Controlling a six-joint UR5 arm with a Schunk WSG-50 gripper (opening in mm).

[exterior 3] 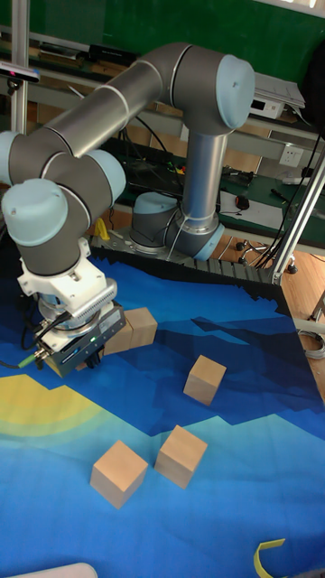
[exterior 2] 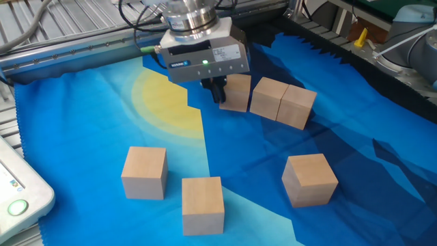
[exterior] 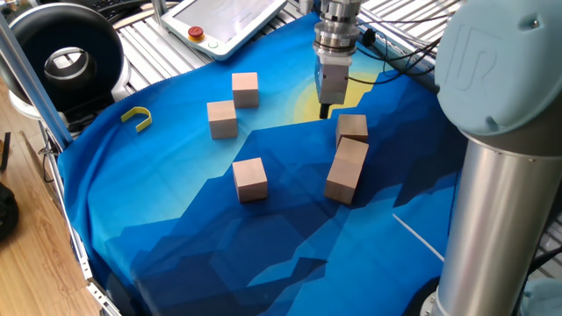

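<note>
My gripper (exterior 2: 216, 91) hangs fingers down beside a plain wooden cube (exterior 2: 235, 92); its dark fingers look together, with nothing visible between them. In exterior view 2 they overlap the cube's left edge; whether they touch it I cannot tell. From exterior view 1, the gripper (exterior: 325, 112) is just behind and left of that cube (exterior: 353, 128). Two more cubes stand side by side in a row, the nearer one (exterior 2: 268, 98) and the farther one (exterior 2: 297, 106). In exterior view 3 the gripper (exterior 3: 92, 360) partly hides this group.
Three other cubes stand apart: one (exterior: 250, 180) alone on the dark blue, two (exterior: 222, 119) (exterior: 245, 89) near each other on the light blue. A yellow hook-shaped piece (exterior: 138, 117) lies on the left. The teach pendant (exterior: 219, 22) rests at the back edge. Front cloth is clear.
</note>
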